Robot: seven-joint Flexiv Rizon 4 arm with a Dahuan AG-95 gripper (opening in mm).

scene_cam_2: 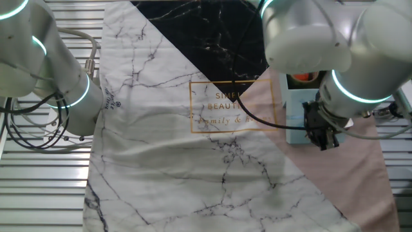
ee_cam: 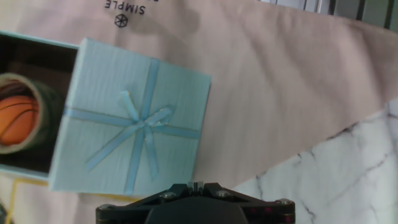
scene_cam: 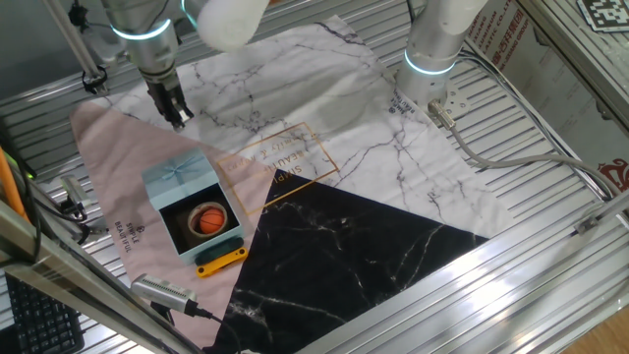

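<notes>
A light blue gift box (scene_cam: 200,253) stands on the pink part of the cloth. Its lid (ee_cam: 112,152), tied with a blue ribbon bow, covers one end, and the dark inside shows at the other. In that opening a small orange basketball (ee_cam: 17,119) sits inside a round, pale-rimmed holder (ee_cam: 43,102). My gripper (scene_cam: 179,125) hangs above the cloth, just beyond the lid end of the box and apart from it. From the wrist view, the fingertips of the gripper meet near the lid's edge, with nothing visible between them.
A yellow and black tool (scene_cam: 222,263) lies against the near end of the box. Marbled white cloth (scene_cam: 285,84) and black cloth (scene_cam: 334,265) are bare. A grey device with a cable (scene_cam: 165,294) is near the front left. My arm's base (scene_cam: 425,74) stands back right.
</notes>
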